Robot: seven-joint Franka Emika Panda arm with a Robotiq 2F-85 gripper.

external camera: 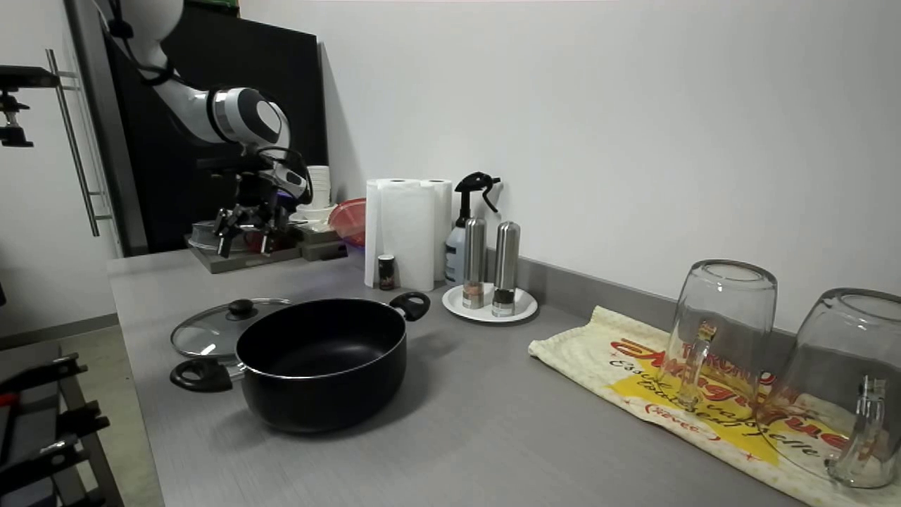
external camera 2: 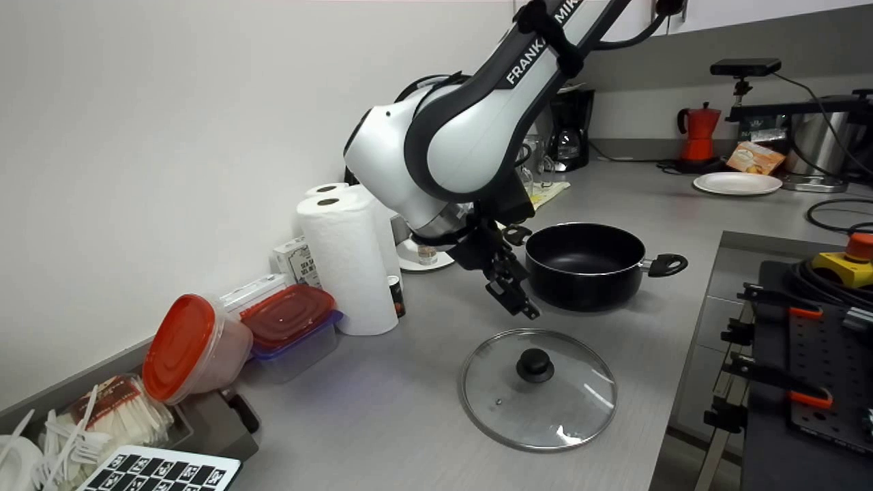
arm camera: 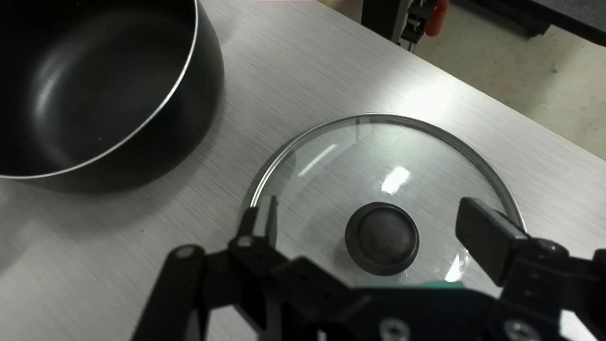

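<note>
A glass lid (external camera 2: 573, 409) with a steel rim and a black knob (arm camera: 382, 238) lies flat on the counter. Beside it stands a black pot (external camera: 322, 397), empty and uncovered, with two black side handles. My gripper (external camera: 245, 246) hangs above the lid, its fingers spread wide and nothing between them. From the wrist, the knob shows in the gap between the two fingers, lower than the fingertips and not touched by them. In the second exterior view the gripper (external camera 2: 524, 304) is seen from the side, over the lid's far edge.
Paper towel rolls (external camera 2: 348, 262), a small dark shaker (external camera: 386, 272) and a white plate with two mills (external camera: 488, 311) line the wall. Red-lidded tubs (external camera 2: 196, 348) stand at one end, glass jugs (external camera: 718, 338) on a cloth at the other. Clear counter lies in front of the mills.
</note>
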